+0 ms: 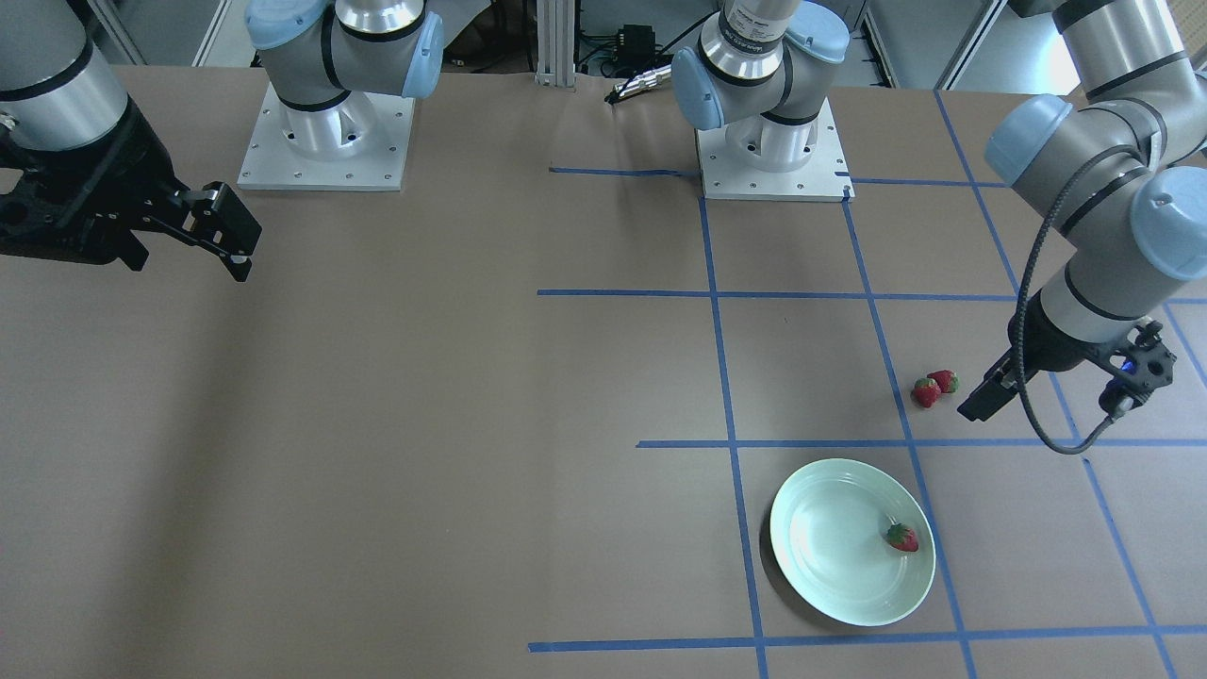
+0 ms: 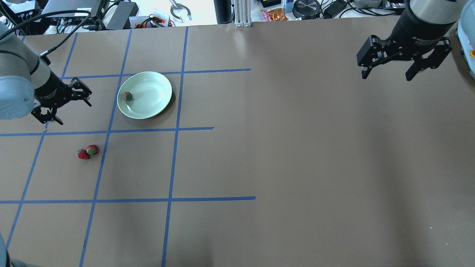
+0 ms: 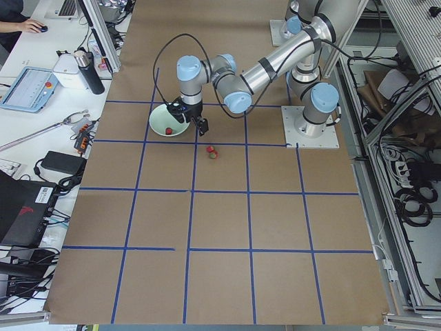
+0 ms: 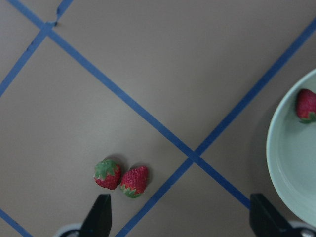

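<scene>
A pale green plate point(image 1: 837, 543) holds one strawberry point(image 1: 902, 538). Two loose strawberries point(image 2: 82, 154) point(image 2: 92, 149) lie side by side on the taped table, beyond the plate in the front view. My gripper point(image 2: 75, 111) hangs above the table with its fingers apart and empty, beside the plate and near the loose pair in the top view. In the left wrist view, both loose berries point(image 4: 134, 181) show just above the left dark fingertip, with the plate at the right edge.
Another arm's black gripper point(image 2: 403, 58) hangs at the top right of the top view. Further arm bases point(image 1: 775, 170) stand at the back in the front view. The middle of the table is bare.
</scene>
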